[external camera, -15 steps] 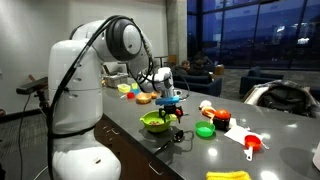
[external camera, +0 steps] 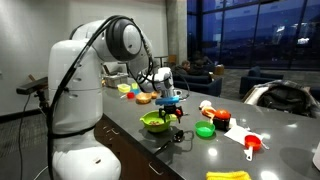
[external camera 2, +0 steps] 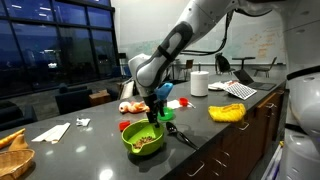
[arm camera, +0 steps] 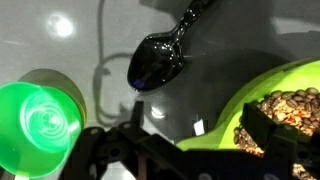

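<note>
My gripper is open, its two dark fingers spread at the bottom of the wrist view with nothing held between them. A black spoon [arm camera: 157, 60] lies on the grey table ahead of the fingers. To the right is a lime-green bowl [arm camera: 222, 132] with brown beans or nuts [arm camera: 290, 108] inside; the right finger overlaps it in this view. A bright green cup or bowl [arm camera: 38, 125] stands at the left. In the second exterior view the gripper [external camera 2: 157, 112] hangs above the green bowl [external camera 2: 145, 146], and the black spoon [external camera 2: 180, 135] lies beside that bowl.
A yellow cloth [external camera: 228, 175] lies at the near table edge. Farther along are a red ladle-like item [external camera: 252, 143], a white sheet [external camera: 238, 132] and a green bowl [external camera: 205, 129]. A wicker basket [external camera 2: 14, 163] sits at the far left. Bare tabletop [external camera: 200, 158] surrounds the spoon.
</note>
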